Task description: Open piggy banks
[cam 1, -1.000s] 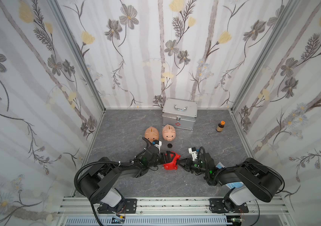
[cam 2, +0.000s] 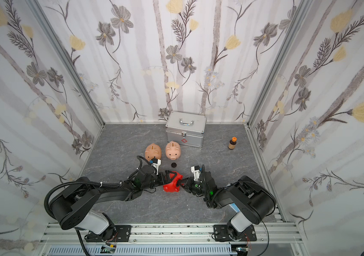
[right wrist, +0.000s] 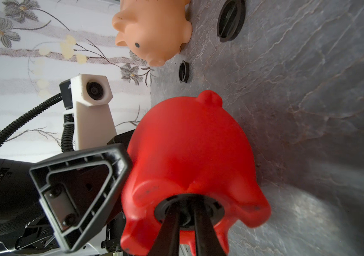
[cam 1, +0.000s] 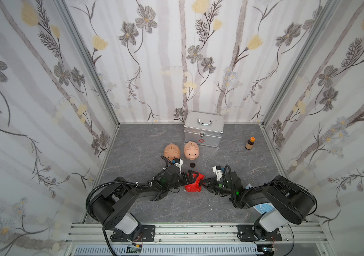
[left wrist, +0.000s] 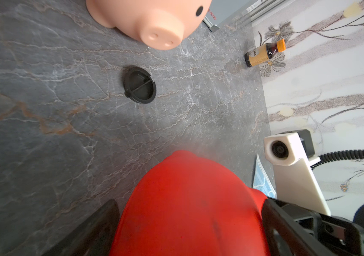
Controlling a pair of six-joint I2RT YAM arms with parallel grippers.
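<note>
A red piggy bank [left wrist: 190,213] lies between the widely spaced fingers of my left gripper [cam 1: 192,178]. Its underside faces right, with a round black plug [right wrist: 159,211] showing in the right wrist view. The tips of my right gripper are at the middle of that plug, a narrow gap between them; whether they press on its crossbar is unclear. Two flesh-coloured piggy banks, one left [cam 1: 172,151] and one right [cam 1: 191,149], stand behind. Loose on the table are two black plugs, one nearer [right wrist: 231,19], one farther [right wrist: 184,71].
At the back stands a silver case [cam 1: 203,128]. A brown bottle with an orange cap [cam 1: 250,143] is at the right. A blue mask [cam 1: 263,207] lies under my right forearm. Bare table extends in front of the red bank.
My right forearm and wrist have shifted slightly, with the fingertips staying at the red bank. The left arm, the red bank and the other banks look unmoved.
</note>
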